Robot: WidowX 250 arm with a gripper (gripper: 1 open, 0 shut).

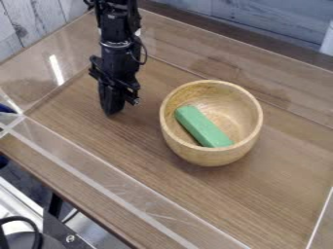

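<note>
The dark robot arm hangs from the top left, its gripper (pixel 115 102) low over the wooden table, shut, with nothing visible between its fingers; small dark fingertips make fine detail hard to see. To its right stands a tan round bowl (pixel 239 107) with a green block (pixel 201 126) lying inside it.
The wooden table (pixel 156 195) is clear in front and to the right. Black cables lie at the lower left corner, and a dark object with blue sits at the left edge. A pale wall is at the top.
</note>
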